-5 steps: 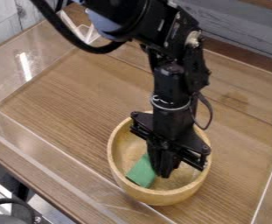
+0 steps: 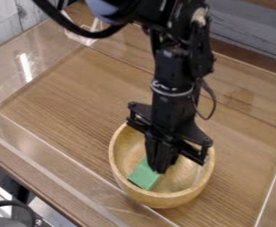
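Observation:
A tan round bowl (image 2: 186, 195) sits on the wooden table at the lower middle. A green block (image 2: 145, 176) lies in its left part. The black robot arm comes down from the top centre, and its gripper (image 2: 161, 161) is low over the bowl, just right of and above the green block. The gripper appears shut; the fingertips are dark and partly overlapping, and I see nothing clearly held between them.
The wooden table (image 2: 57, 97) is clear to the left of the bowl and to the right. Grey edges run along the back and the lower left, where a black cable shows.
The arm and gripper have shifted slightly and risen a little, showing more of the green block. The bowl stays about where it was.

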